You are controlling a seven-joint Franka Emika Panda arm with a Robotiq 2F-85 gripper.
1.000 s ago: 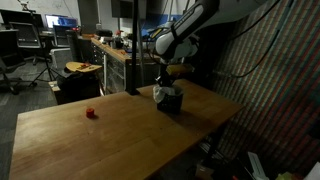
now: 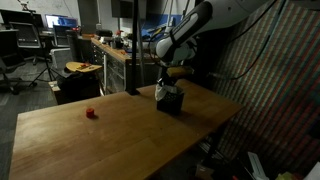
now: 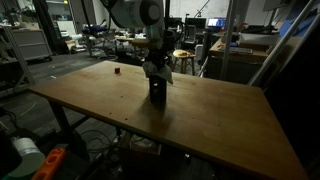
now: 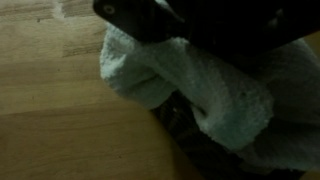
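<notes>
A pale cloth (image 4: 210, 90) is bunched beneath my gripper (image 3: 158, 66), which is shut on it. The cloth (image 2: 161, 92) hangs at the top of a black box (image 2: 171, 101) on the wooden table, partly over its edge. From the other side, the cloth (image 3: 158, 73) shows just above the dark box (image 3: 158, 90). In the wrist view part of the dark box (image 4: 185, 130) shows below the cloth. The fingertips are buried in the folds and shadow.
A small red object (image 2: 90, 113) sits on the wooden table (image 2: 100, 145), well away from the box. The tabletop between them is bare. Chairs and cluttered desks stand behind.
The gripper and cloth have shifted very slightly over the box. The box and the red object stay in place.
</notes>
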